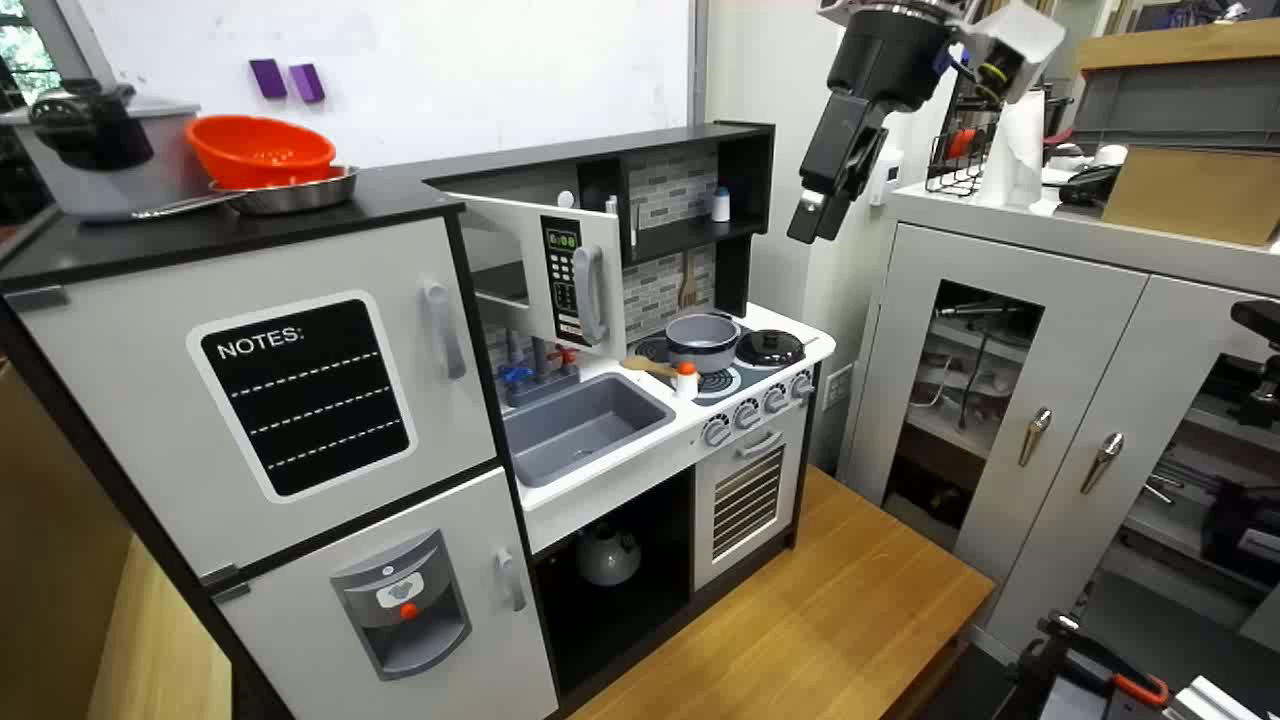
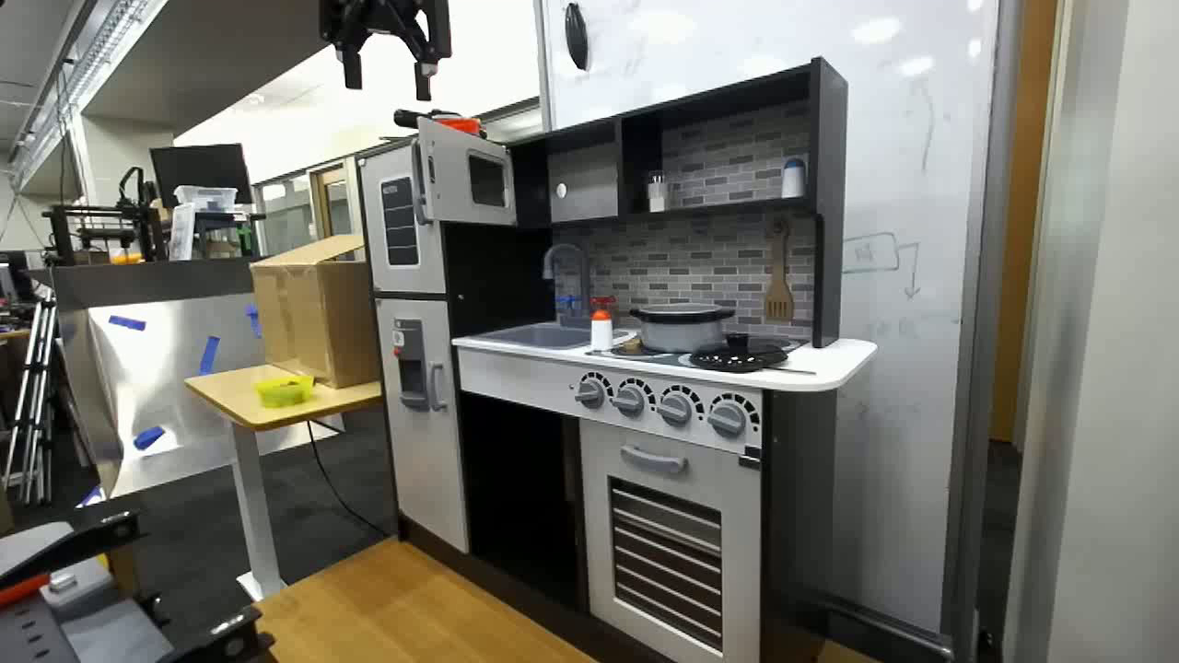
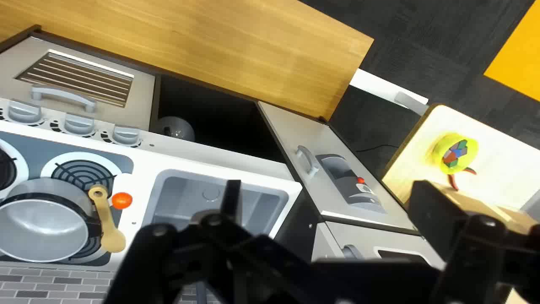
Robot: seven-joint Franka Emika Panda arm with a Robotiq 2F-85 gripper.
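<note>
High above the toy kitchen hangs my gripper [image 2: 389, 79], its two fingers spread wide and the gap between them empty. Fingers [image 3: 231, 198] also show apart in the wrist view, over the grey sink [image 3: 207, 195]. The microwave door [image 1: 524, 274] stands swung open. On the stove sits a grey pot [image 1: 702, 342], with a black lid [image 1: 770, 348] beside it. A wooden spoon [image 3: 107, 223] and a white shaker with an orange cap [image 3: 122, 200] lie between pot and sink. The gripper touches none of these.
An orange colander [image 1: 260, 146] rests in a metal pan on the fridge top, next to a large grey pot. A kettle [image 1: 608, 554] stands in the open lower shelf. Grey cabinets [image 1: 1014, 396] stand to the right. The wooden table [image 1: 828, 600] before the kitchen is clear.
</note>
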